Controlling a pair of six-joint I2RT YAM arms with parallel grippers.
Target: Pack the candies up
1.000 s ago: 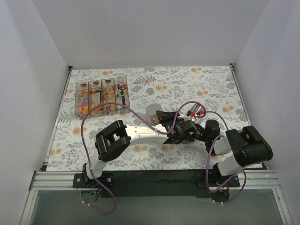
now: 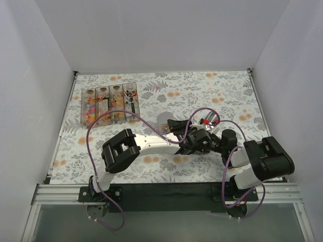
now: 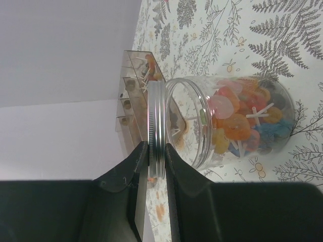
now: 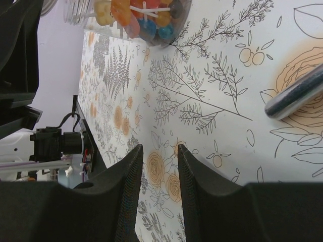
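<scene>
A clear jar (image 3: 242, 121) full of colourful lollipops and candies stands on the floral mat, its open mouth toward my left gripper. That gripper is shut on a silver lid (image 3: 156, 116), held flat just above the jar's rim. My right gripper is low over the mat with a gap between its fingertips and nothing in it; the jar (image 4: 136, 15) is at the top of its view. In the top view both arms meet at the centre and largely hide the grippers.
A clear divided box (image 2: 109, 104) of candies sits at the back left. A metal rod (image 4: 295, 93) lies right of my right gripper. The back of the mat is mostly free.
Both arms have shifted very slightly in the top view; otherwise little differs.
</scene>
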